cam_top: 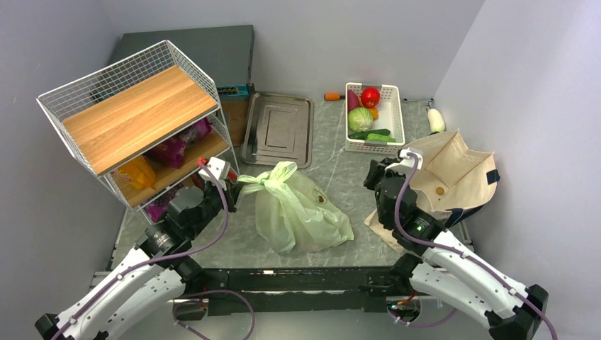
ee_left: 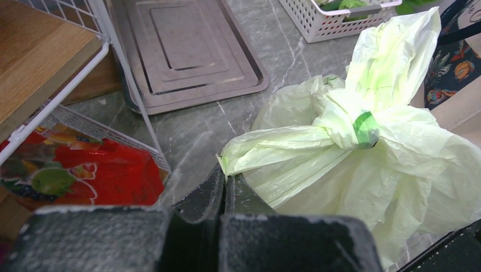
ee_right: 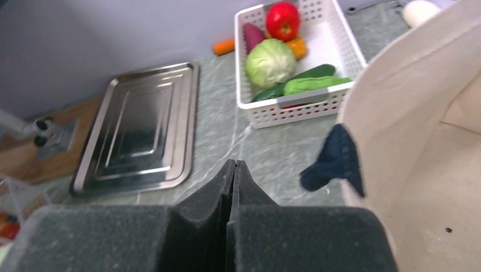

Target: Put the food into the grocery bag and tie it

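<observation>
A pale green grocery bag, knotted near its top, rests full on the counter between my arms; an avocado shows through its side. In the left wrist view the knot is drawn together, with one loop standing up behind it. My left gripper is shut on the end of the bag's left handle. Away to the right of the bag is my right gripper, its fingertips together in the right wrist view with nothing visible between them.
A white basket of vegetables stands at the back, with an empty metal tray left of it. An open canvas bag is close beside my right gripper. The wire shelf crowds my left arm.
</observation>
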